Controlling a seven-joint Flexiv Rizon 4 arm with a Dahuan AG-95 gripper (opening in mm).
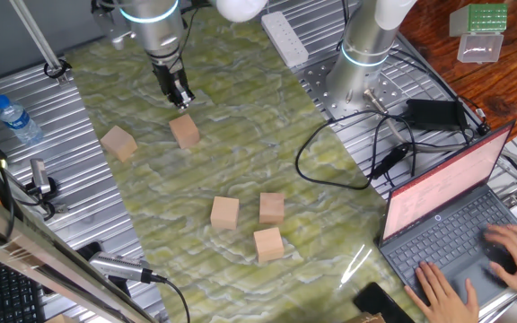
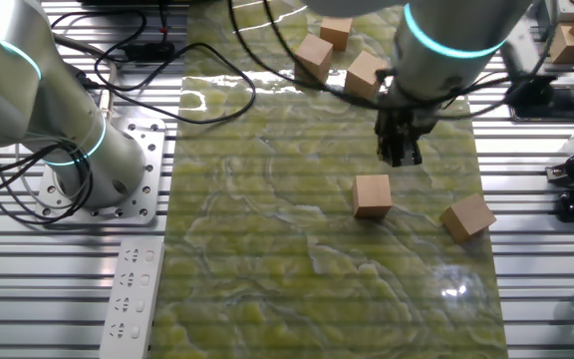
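Observation:
My gripper (image 1: 179,100) points down near the far end of the green marbled mat. Just below its fingertips in exterior view 1 lies a wooden cube (image 1: 185,132); exterior view 2 shows that cube (image 2: 372,195) apart from the gripper (image 2: 399,155). No cube shows between the dark fingers, but their opening is too small and dark to judge. A second wooden cube (image 1: 118,144) rests by the mat's left edge. Three more sit close together farther down the mat: a left cube (image 1: 224,213), a right cube (image 1: 271,208) and a front cube (image 1: 268,244).
A laptop (image 1: 447,215) with a person's hands on it stands at the right, beside a loop of black cable (image 1: 308,166). A water bottle (image 1: 18,119) and a metal frame post (image 1: 52,251) flank the left. Mid-mat is clear.

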